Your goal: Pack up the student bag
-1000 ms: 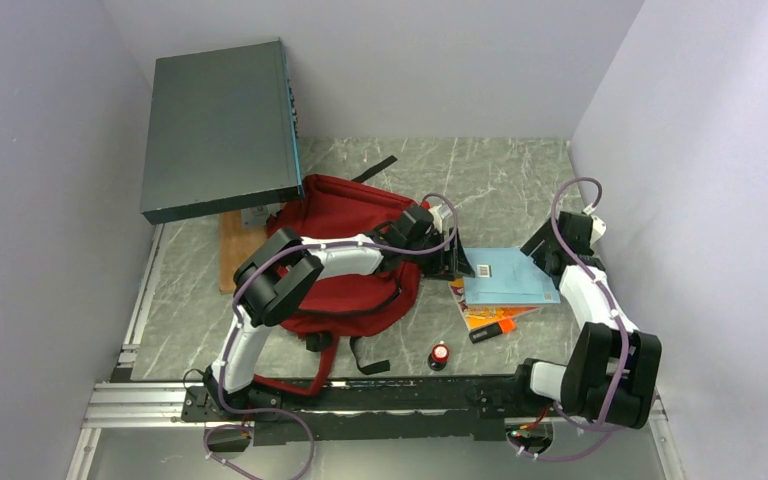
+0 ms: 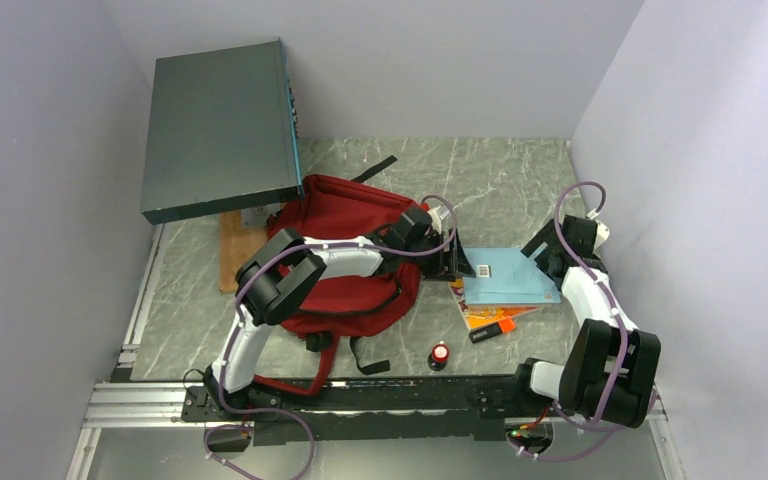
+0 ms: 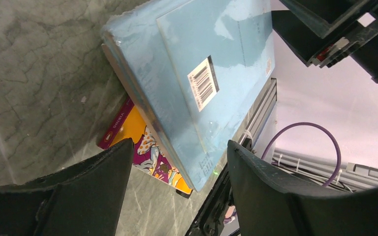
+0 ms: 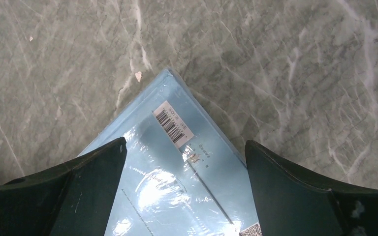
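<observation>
A light blue book (image 2: 505, 285) with barcodes (image 3: 204, 82) lies on an orange, colourfully printed book (image 2: 480, 316). My left gripper (image 2: 457, 262) is open at the blue book's left end, over the red bag's right side; in the left wrist view its fingers flank the book's near corner. My right gripper (image 2: 537, 240) stands open above the blue book's right end; in the right wrist view the book's corner (image 4: 170, 81) lies between and beyond its fingers. The red bag (image 2: 340, 210) lies open at the centre left, partly hidden by the left arm.
A dark orange-capped marker (image 2: 485, 332) lies below the books, and a small red-topped jar (image 2: 439, 355) stands near the front edge. A large dark box (image 2: 215, 125) and wooden board (image 2: 235, 250) are at the left. Bare table lies behind the books; walls surround it.
My right arm shifted slightly toward the front, its gripper staying over the blue book. The left arm and the objects show no visible change.
</observation>
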